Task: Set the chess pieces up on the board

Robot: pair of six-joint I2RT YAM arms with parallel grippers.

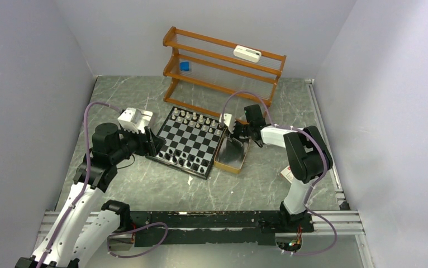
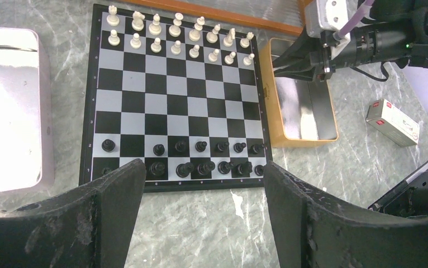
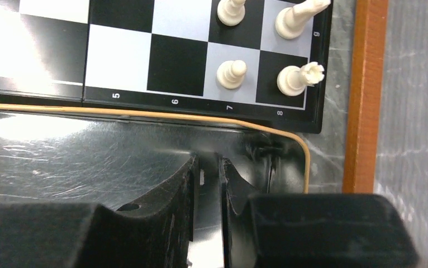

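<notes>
The chessboard [image 2: 176, 85] holds white pieces [image 2: 194, 33] in two rows along its far side and black pieces [image 2: 181, 146] along the near side. My left gripper hangs over the near-left of the board, fingers parted, nothing visible between them. My right gripper is over the yellow-rimmed box [image 3: 72, 156] beside the board's right edge, its fingers close together with a narrow gap; whether something small is held between them cannot be told.
A wooden shelf [image 1: 223, 89] stands behind the board. A white tray [image 2: 12, 123] lies left of the board, a small carton [image 2: 393, 123] at the right. Bare table lies in front.
</notes>
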